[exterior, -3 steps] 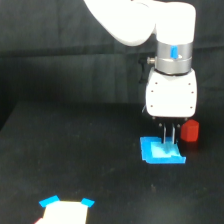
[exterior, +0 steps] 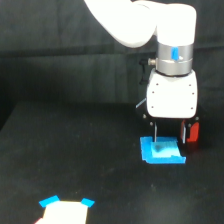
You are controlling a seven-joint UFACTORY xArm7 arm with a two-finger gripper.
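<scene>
The white robot gripper (exterior: 169,133) hangs over a blue square (exterior: 151,159) with a pale centre at the right of the dark table, its two fingers spread apart just above it. A small red block (exterior: 194,134) is partly hidden behind the gripper, at its right. I cannot make out anything held between the fingers. A pale square (exterior: 65,214) with blue tabs at its corners lies at the bottom left, cut off by the frame edge.
The dark tabletop (exterior: 80,150) is otherwise clear through the middle and left. Dark cloth forms the backdrop behind the arm.
The gripper has moved slightly right, and its fingers now stand wider apart. The red block and both squares appear in the same places.
</scene>
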